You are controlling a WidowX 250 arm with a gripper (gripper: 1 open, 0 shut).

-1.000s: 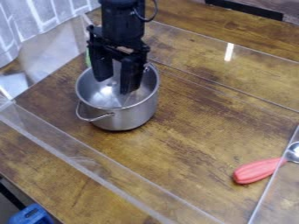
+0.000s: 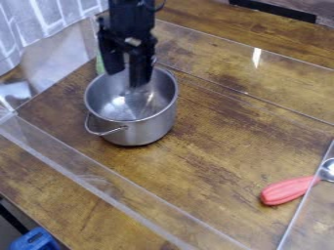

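My black gripper (image 2: pixel 127 54) hangs blurred at the top centre, just above a steel pot (image 2: pixel 131 122) with a wire handle on the wooden surface. Whether the fingers are open or shut, or hold anything, I cannot tell. A small green thing peeks out behind the pot's left rim, partly hidden.
A red-handled utensil (image 2: pixel 287 190) lies at the right edge. A blue object (image 2: pixel 33 240) sits at the bottom left corner. Clear low walls border the work surface. The middle and right of the surface are largely clear.
My gripper was down inside the pot about a second ago; now it is higher, above the rim and slightly left. The pot stands in the same place.
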